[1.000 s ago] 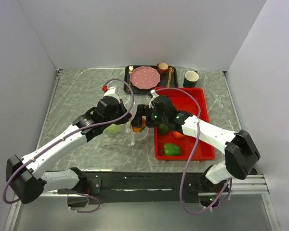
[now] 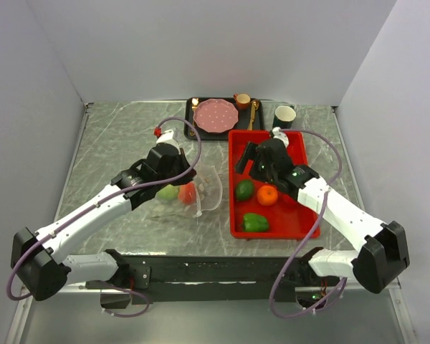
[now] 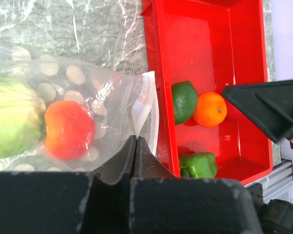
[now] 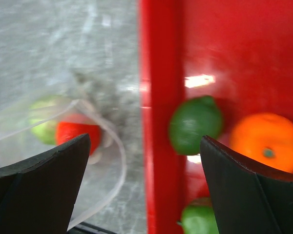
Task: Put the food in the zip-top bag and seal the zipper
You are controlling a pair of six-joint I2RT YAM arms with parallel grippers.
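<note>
The clear zip top bag (image 3: 115, 92) lies on the counter left of the red bin, its mouth toward the bin. Inside it are a pale green cabbage (image 3: 12, 117) and a red-orange tomato-like item (image 3: 71, 129). My left gripper is shut on the bag's white zip edge. My right gripper stands open over the bin's left part, nothing between its fingers. Below it in the bin are a dark green avocado-like item (image 4: 196, 123), an orange (image 4: 267, 141) and a green pepper (image 2: 255, 222).
The red bin (image 2: 301, 150) has raised walls beside the bag's mouth. Behind stand a black tray with a pink plate (image 2: 216, 115), a small cup (image 2: 242, 101) and a dark mug (image 2: 284, 116). The counter's left side is clear.
The red-orange item has left my right gripper and now rests in the bag, farther left. My right gripper has moved right, from the bag's mouth to over the bin. The left gripper holds its place.
</note>
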